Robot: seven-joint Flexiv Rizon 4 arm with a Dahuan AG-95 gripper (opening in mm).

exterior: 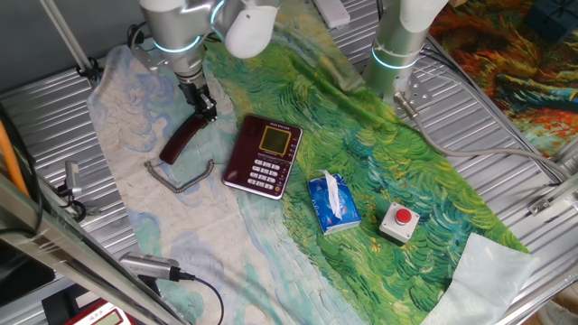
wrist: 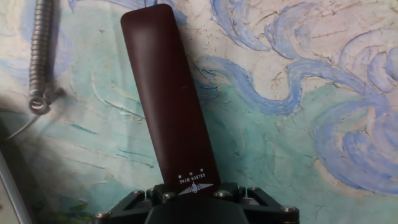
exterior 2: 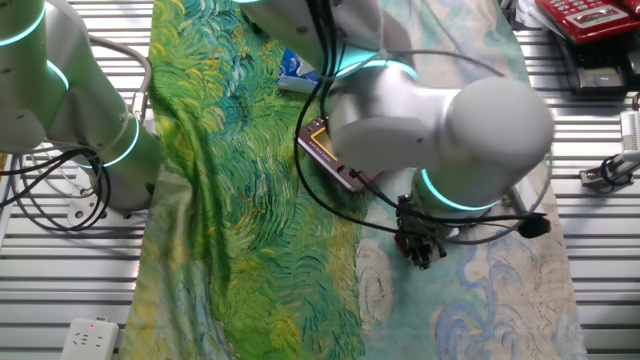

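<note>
A dark maroon phone handset (wrist: 168, 93) fills the middle of the wrist view, its far end pointing up and slightly left. My gripper is shut on its near end, where a winged logo shows, one finger at either side. In exterior view 1 the handset (exterior: 183, 138) slants down and left from my gripper (exterior: 209, 114). Whether it is lifted off the cloth, I cannot tell. The maroon phone base (exterior: 262, 156), with keypad and screen, lies just right of it. A coiled cord (exterior: 185, 188) runs below the handset toward the base; the arm partly covers this base in exterior view 2.
A blue tissue pack (exterior: 333, 204) and a red button box (exterior: 399, 222) stand right of the phone. At the lower right lies a pale sheet (exterior: 481, 280). A grey device (exterior: 151, 266) with a cable sits lower left. Bare cloth lies below the cord.
</note>
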